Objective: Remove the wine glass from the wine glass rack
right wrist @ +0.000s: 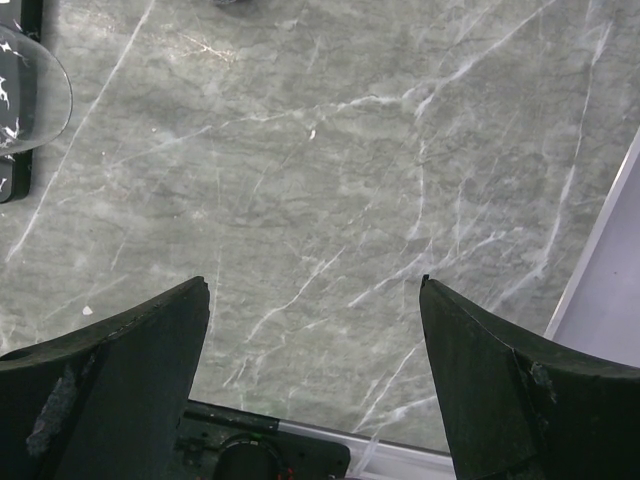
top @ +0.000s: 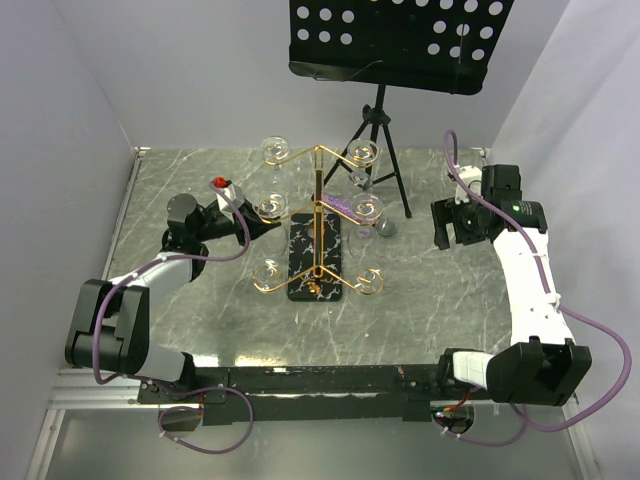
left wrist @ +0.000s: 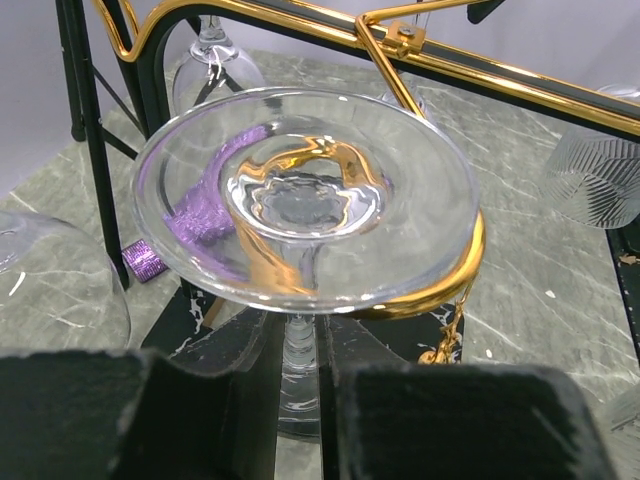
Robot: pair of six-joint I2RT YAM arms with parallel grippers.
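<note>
A gold rack point(top: 319, 225) with curved arms stands mid-table, and upside-down glasses hang by their feet from it. On its middle left arm is the wine glass point(top: 272, 206). My left gripper point(top: 277, 227) reaches in from the left, just below that glass's foot. In the left wrist view the clear round foot point(left wrist: 430, 180) rests over the gold holder point(left wrist: 440, 295), and my fingers point(left wrist: 250, 370) are shut on the stem beneath. The bowl is largely hidden. Far right, my right gripper point(top: 446, 225) hangs open over bare table, nothing between its fingers.
Other glasses hang close by, including one at back left point(top: 276, 150) and one at front left point(top: 268, 273). A music stand point(top: 377, 118) rises behind the rack. A purple glittery object point(top: 342, 205) lies behind the post. The right side of the table is clear.
</note>
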